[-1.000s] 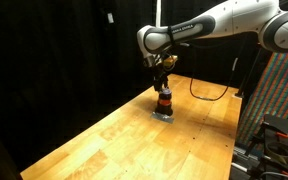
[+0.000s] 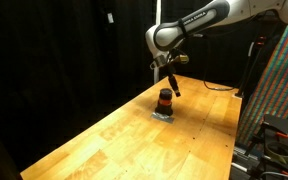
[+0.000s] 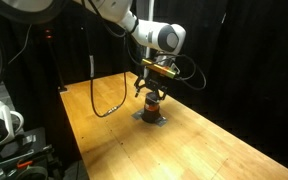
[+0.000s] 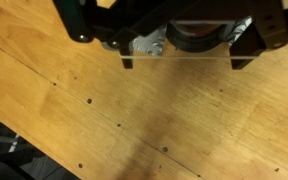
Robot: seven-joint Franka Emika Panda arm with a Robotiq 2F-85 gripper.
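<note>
A dark, round, cup-like object with an orange-red band (image 2: 165, 101) stands upright on the wooden table. Under its base lies a silvery sheet (image 2: 162, 117), whose shiny edge also shows in the wrist view. My gripper (image 2: 166, 83) hangs just above and around the object's top, fingers spread wide. Seen from exterior view 2, the banded object (image 3: 152, 108) is below the gripper. In the wrist view, the gripper is open, with a dark round rim (image 4: 194, 42) partly visible behind the fingers; no contact with the fingers can be made out.
Bare wooden table (image 2: 94, 145) stretches toward the front left. A dark cable loops beside the arm. Black curtains (image 2: 59, 60) stand behind the table, and dark equipment (image 2: 276, 150) sits off its right edge.
My gripper has shifted right in exterior view 1. More of the object's top is visible; the object itself stays in place.
</note>
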